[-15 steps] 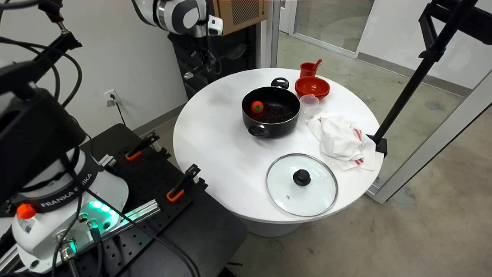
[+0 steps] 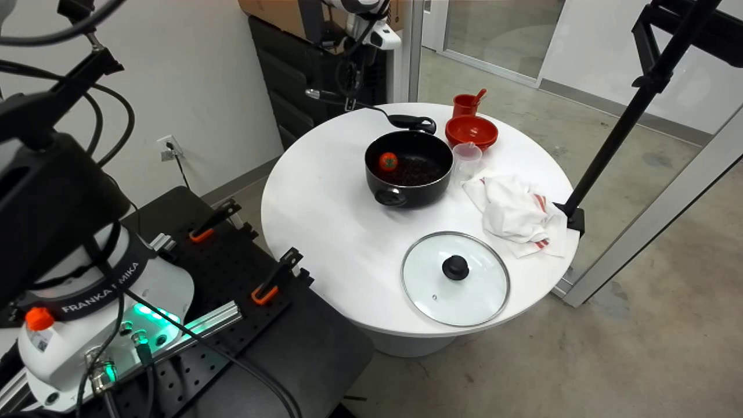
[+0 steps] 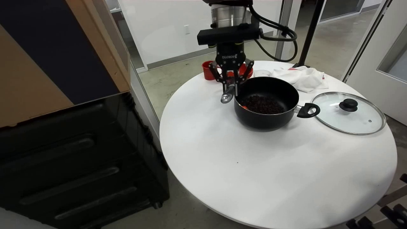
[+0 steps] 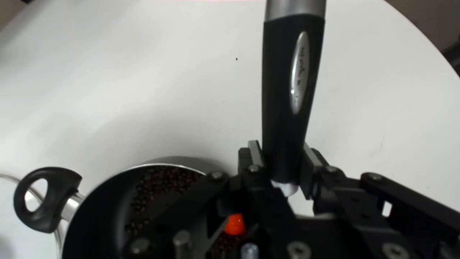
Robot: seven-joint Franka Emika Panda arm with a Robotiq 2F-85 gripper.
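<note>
My gripper is shut on the black handle of a serving utensil [image 4: 285, 82]; an oval label and grey end section show in the wrist view. In exterior view 1, the utensil's dark head [image 2: 407, 121] extends right, overlapping the pot's far handle in the picture; contact cannot be told. The black pot [image 2: 409, 197] stands on the white table, holding dark beans [image 3: 263, 104] and a red tomato [image 2: 388, 161]. In exterior view 2 my gripper [image 3: 231, 88] appears just left of the pot's rim, the handle's silver end [image 3: 226, 98] pointing toward that camera.
A glass lid [image 2: 432, 278] with a black knob lies flat on the table. A red cup [image 2: 464, 105], red bowl [image 2: 472, 131], clear cup [image 2: 466, 159] and crumpled white towel [image 2: 512, 209] stand around the pot's far and right sides. The table's left part is bare.
The arm has swung right, from beyond the table's left edge toward the pot, bringing the utensil's head over the table's back. The pot, tomato and lid have not moved.
</note>
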